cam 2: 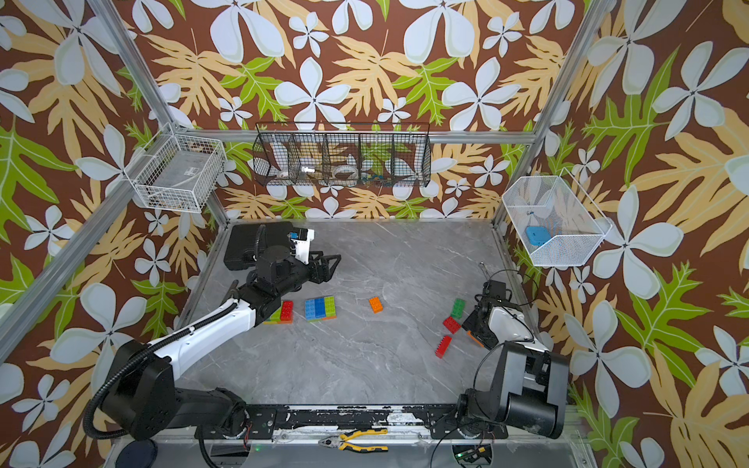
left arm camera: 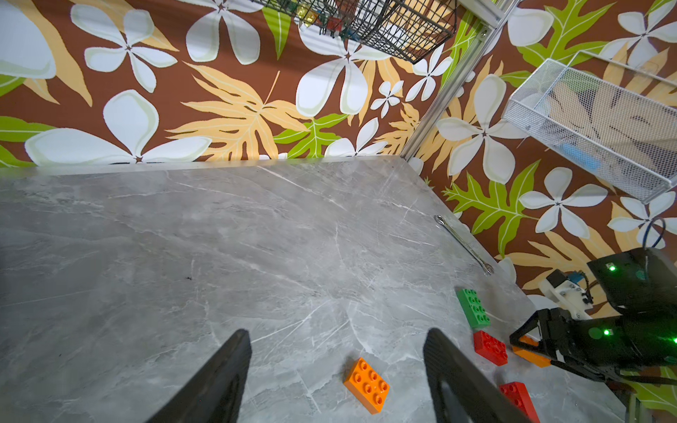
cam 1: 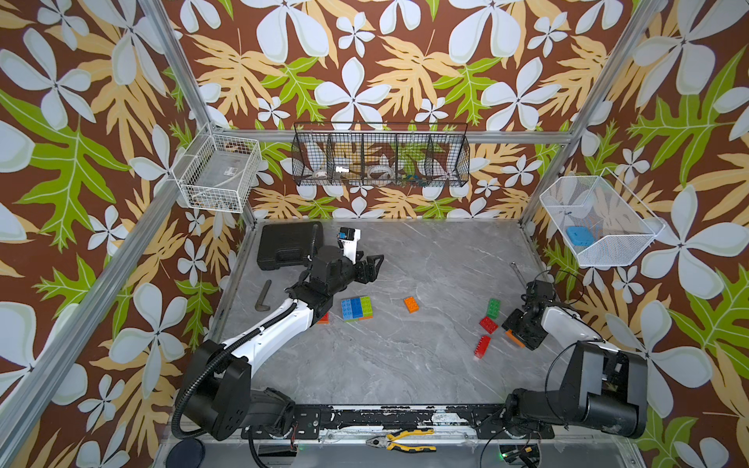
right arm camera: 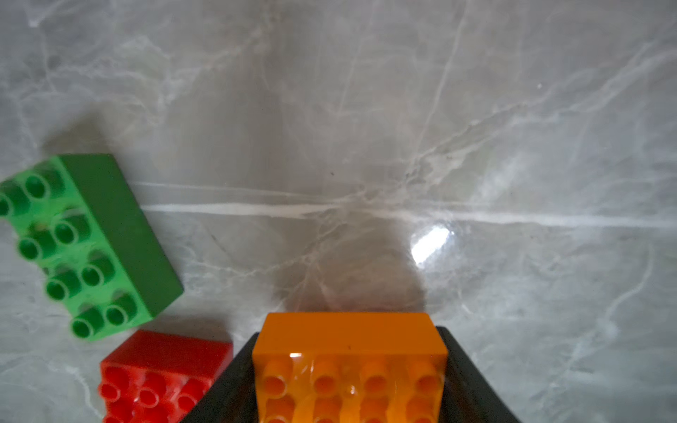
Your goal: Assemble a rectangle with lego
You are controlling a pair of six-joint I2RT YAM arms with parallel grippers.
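High above the table at the left, my left gripper stands open, nothing between its fingers. My right gripper has its fingers on both sides of an orange brick (right arm camera: 350, 335), open around it; whether they touch it is hard to tell. Near that brick lie a green brick (cam 1: 493, 308), a red brick (cam 1: 488, 324) and another red brick (cam 1: 482, 346). A small orange brick (cam 1: 411, 304) lies alone mid-table. To its left sits a joined blue and green block (cam 1: 357, 307) with orange beneath. A red and green block (cam 2: 282, 312) is partly hidden behind my left arm.
A black case (cam 1: 288, 245) occupies the back left corner, and a dark tool (cam 1: 263, 295) lies in front of it. A wrench (left arm camera: 464, 244) rests along the right edge. Wire baskets hang on the walls. The table's back middle and front middle are bare.
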